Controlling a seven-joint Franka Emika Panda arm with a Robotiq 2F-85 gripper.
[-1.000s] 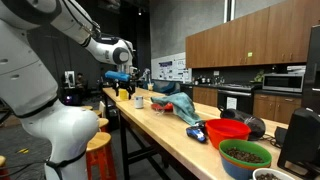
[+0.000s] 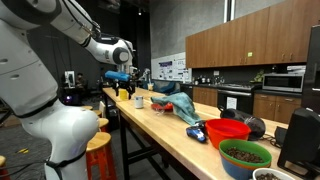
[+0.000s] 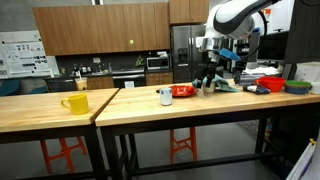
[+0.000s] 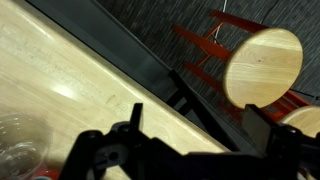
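Observation:
My gripper is open in the wrist view, its dark fingers (image 4: pixel 126 138) spread wide with nothing between them. Below it run the wooden table's edge (image 4: pixel 105 85) and the floor beside it. In exterior view 1 the gripper (image 2: pixel 119 80) hangs above the table's far part. A yellow mug (image 3: pixel 75 104) stands at the left in exterior view 2, and a white mug (image 3: pixel 166 97) on the long table. A red item (image 3: pixel 183 90) lies farther right, near a teal cloth (image 2: pixel 180 106).
A red bowl (image 2: pixel 227 130), a green pot (image 2: pixel 245 155) with dark contents and a dark pan (image 2: pixel 249 121) crowd the table's near end. Round-topped stools (image 4: pixel 264 66) stand alongside. A clear bowl (image 4: pixel 22 142) shows at the wrist view's left edge. Bare tabletop lies along the front.

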